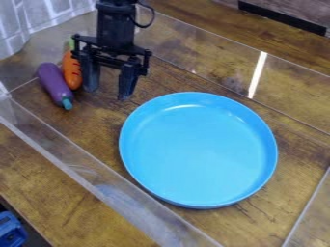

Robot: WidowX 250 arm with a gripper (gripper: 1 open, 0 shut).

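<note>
The black gripper (107,79) hangs at the upper left of the camera view with its fingers spread and nothing clearly between them. An orange carrot (71,69) lies just left of it, partly behind its left side. A purple eggplant (53,84) lies further left. A large blue plate (198,150) sits to the right and front of the gripper.
The wooden table (258,48) is clear at the back right and front left. A clear plastic edge runs diagonally along the left and front. A blue object (8,232) shows at the bottom left corner.
</note>
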